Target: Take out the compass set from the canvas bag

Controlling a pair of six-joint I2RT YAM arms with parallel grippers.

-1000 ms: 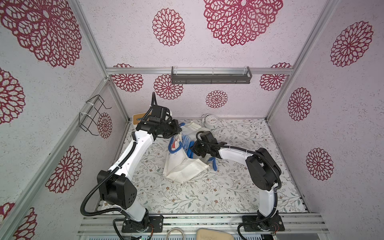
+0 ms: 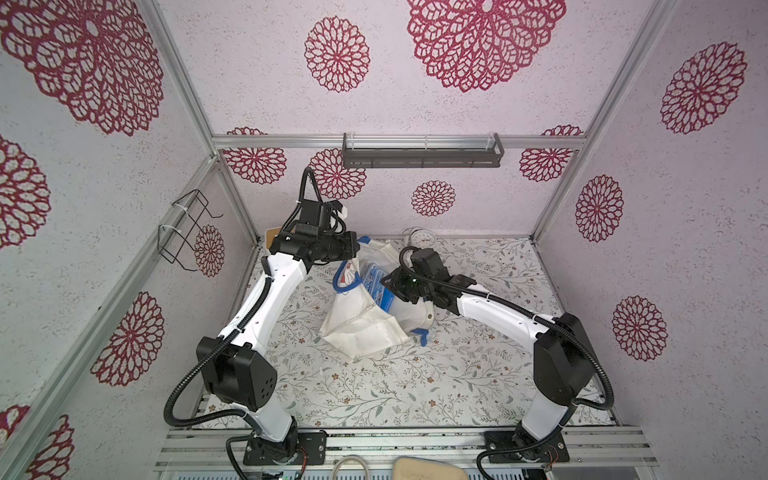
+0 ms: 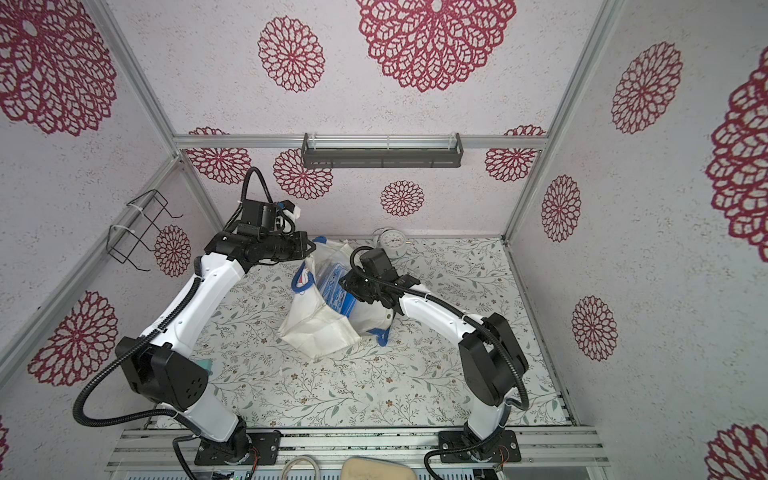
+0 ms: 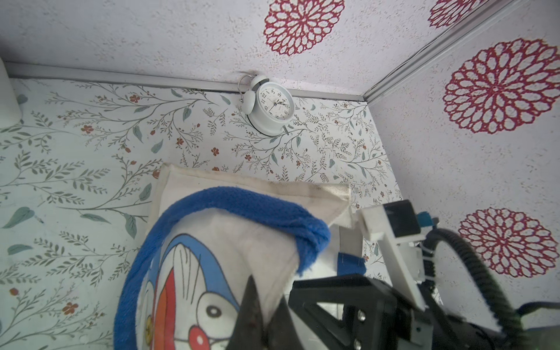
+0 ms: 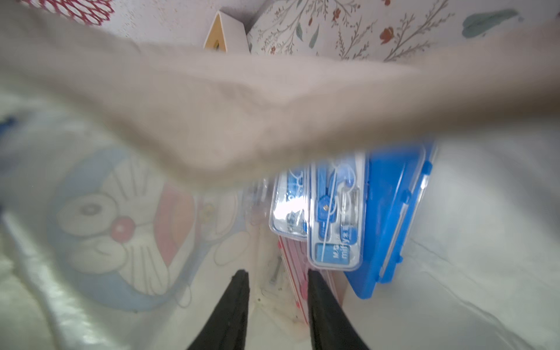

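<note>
The white canvas bag [image 2: 360,328] with blue handles and a cartoon print is raised at one edge, where my left gripper is shut on its cloth. Inside, seen in the right wrist view, lie blue clear-lidded cases [image 5: 335,215], one marked miffy, and a pink-red case [image 5: 300,280] beneath them; which is the compass set I cannot tell for sure. My right gripper is inside the bag's opening, fingers parted and pointing toward the cases, with nothing seen held between them. A blurred fold of canvas crosses above the cases.
A white alarm clock [image 4: 274,108] stands at the back behind the bag. A grey shelf [image 2: 422,158] hangs on the back wall and a wire rack [image 2: 184,228] on the left wall. The table around the bag's front and right is clear.
My left gripper has risen, pulling the bag's edge up and shifting the bag slightly left. My right gripper has risen from lower at the bag, its arm stretching further out.
</note>
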